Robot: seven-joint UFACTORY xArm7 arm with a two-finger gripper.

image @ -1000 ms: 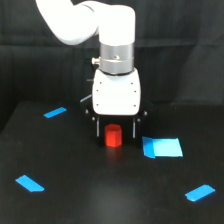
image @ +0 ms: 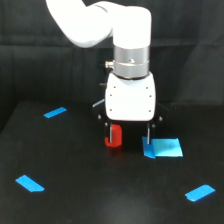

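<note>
A small red block (image: 115,136) stands on the black table near the middle of the camera view. My white gripper (image: 129,132) is over the table there, its fingers wide apart. Its left finger is by the red block's left part, while the right finger is well clear of it, over the blue patch. Whether the block lies between the fingers or behind them in depth, I cannot tell. Nothing is visibly gripped.
A light blue patch (image: 167,148) lies right of the block. Blue tape strips mark the table at the upper left (image: 55,112), lower left (image: 30,184) and lower right (image: 200,193). The front of the table is clear.
My gripper has shifted to the right, from being centred over the red block to mostly right of it. The block looks almost unmoved. The fingers are still open.
</note>
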